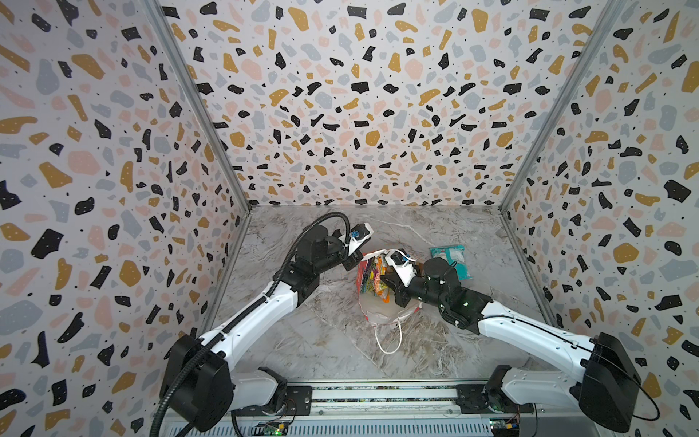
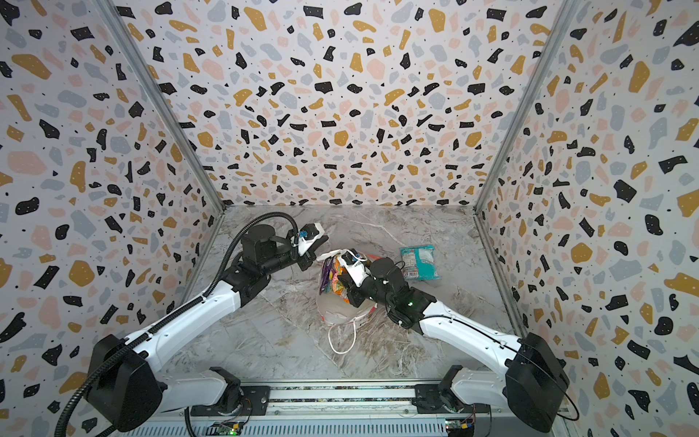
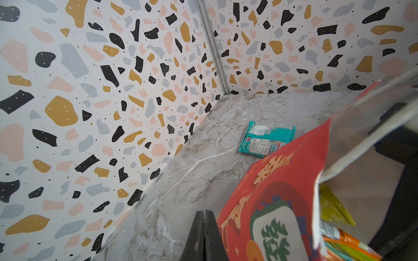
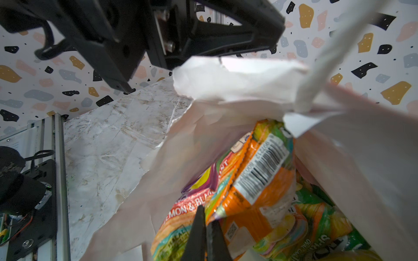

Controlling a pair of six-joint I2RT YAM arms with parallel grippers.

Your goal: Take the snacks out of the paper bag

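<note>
The red-and-white paper bag [image 3: 270, 204] lies open toward the front at table centre, with several colourful snack packs [image 4: 270, 221] inside. My left gripper is shut beside the bag's upper left, nothing visible between its fingers. My right gripper is shut inside the bag's mouth, its fingertips at the edge of an orange barcoded pack [image 4: 259, 169]; whether any wrapper edge is between them is unclear. A teal snack pack [image 3: 265, 140] lies outside the bag on the table, behind and to the right.
The marble table [image 1: 276, 225] is clear at the back and left. Patterned walls surround it on the back and sides. The bag's white handle [image 1: 397, 343] lies on the table toward the front. The two arms are close together over the bag.
</note>
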